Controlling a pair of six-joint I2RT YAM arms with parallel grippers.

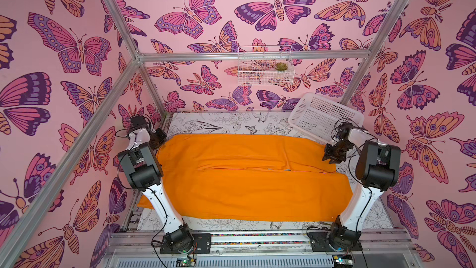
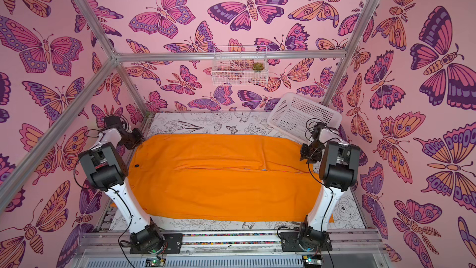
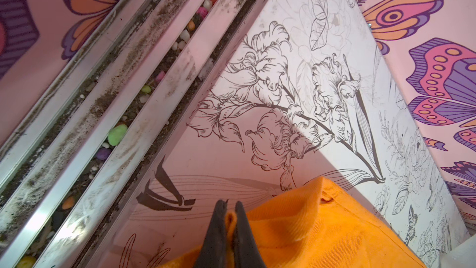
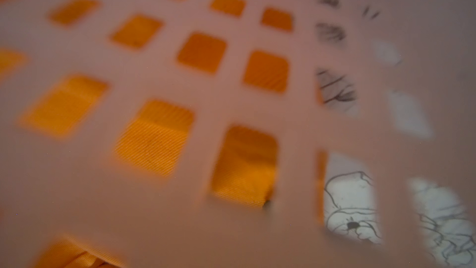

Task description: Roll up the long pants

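Observation:
Orange long pants (image 1: 248,193) lie spread lengthwise across the patterned table, legs toward the right. My left gripper (image 1: 159,138) is at the waist end's upper corner, closed, with a little orange cloth showing between its fingers in the left wrist view. My right gripper (image 1: 331,157) (image 2: 306,151) is at the far leg's right end, beside the white basket; its fingers are hard to make out. The right wrist view is filled by blurred plastic lattice (image 4: 297,114), with orange cloth and patterned table through its holes.
The white perforated basket (image 1: 322,114) stands tilted at the back right, against the right arm. A wire rack (image 1: 265,74) with a small plant hangs on the back wall. Metal rails (image 3: 129,104) edge the table at left.

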